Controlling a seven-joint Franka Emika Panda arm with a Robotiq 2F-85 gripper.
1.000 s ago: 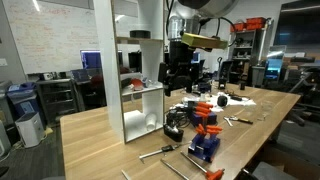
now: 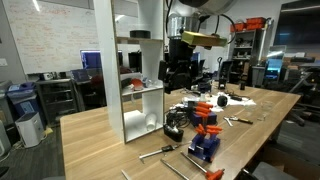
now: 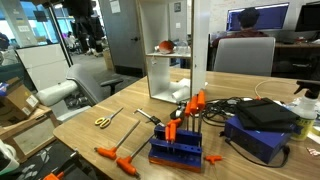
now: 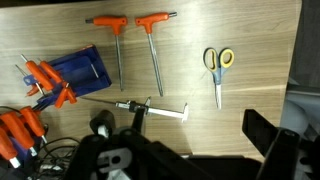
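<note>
My gripper is open, its dark fingers spread wide along the bottom of the wrist view with nothing between them. It hangs well above the table in exterior view 1. Below it lie scissors (image 4: 219,72) with yellow and grey handles and two T-handled tools, both on the left (image 4: 118,50) of the scissors. A caliper-like metal tool (image 4: 152,108) lies across the wood nearer the fingers. At the left, a blue holder (image 4: 88,67) carries orange-handled tools (image 4: 52,76).
A white shelf unit (image 3: 150,65) stands on the table behind the tools. A black case (image 3: 262,113) rests on a blue box (image 3: 252,140), with cables beside it. Bare wood (image 4: 265,35) lies right of the scissors.
</note>
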